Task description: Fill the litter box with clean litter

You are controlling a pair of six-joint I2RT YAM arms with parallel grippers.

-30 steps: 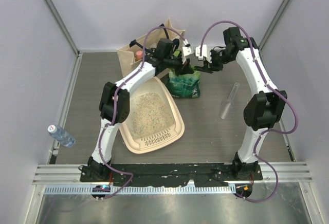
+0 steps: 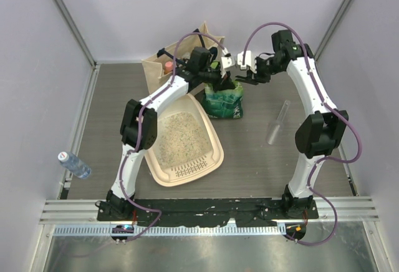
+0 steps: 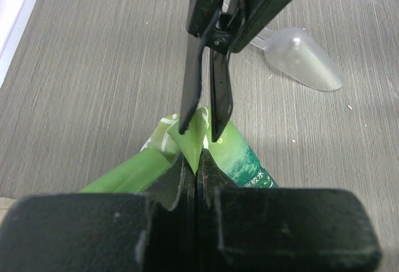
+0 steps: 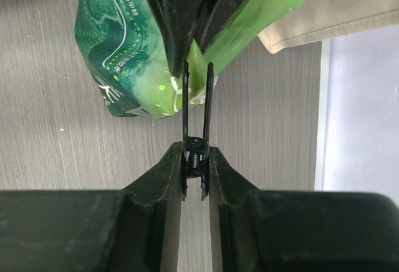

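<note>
The green litter bag [image 2: 223, 106] stands upright on the table beside the litter box. Its top edge is pinched in my left gripper, which is shut on it. From the right, my right gripper reaches the same top edge, its fingers part open with a narrow gap. In the left wrist view, my right gripper's fingers [image 3: 220, 100] stand on either side of a raised bit of the bag's green film, not clamped on it. The cream litter box [image 2: 214, 136] sits to the left, with pale granules over its floor. The bag's opening is mostly hidden.
A beige fabric bin [image 2: 152, 75] with items inside stands behind the left arm. To the right lies a clear scoop [image 2: 274, 132]; a water bottle [image 2: 74, 165] stands upright at the far left. The table in front of the bag is free.
My right gripper has shifted slightly toward the back at the bag's top edge. The left gripper, bag and litter box have stayed put.
</note>
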